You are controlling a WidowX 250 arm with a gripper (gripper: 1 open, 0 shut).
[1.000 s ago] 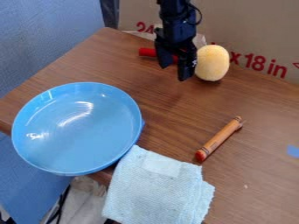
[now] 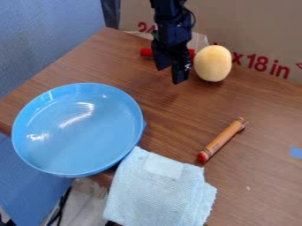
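Note:
My black gripper [image 2: 172,69] hangs over the back of the wooden table, just left of a pale yellow oval object [image 2: 213,62]. A red object [image 2: 148,53] lies behind it, partly hidden by my arm. Whether the fingers are open or shut is unclear. An orange crayon-like stick [image 2: 222,139] lies at the right. A blue plate [image 2: 78,128] sits at the front left, with a light folded cloth [image 2: 160,190] to its lower right.
A cardboard box [image 2: 260,31] stands along the back edge. The table's left edge borders a blue surface [image 2: 35,35]. The middle and right of the table [image 2: 260,177] have free room.
My gripper has moved slightly left and down, toward the front of the table. The objects on the table look unmoved.

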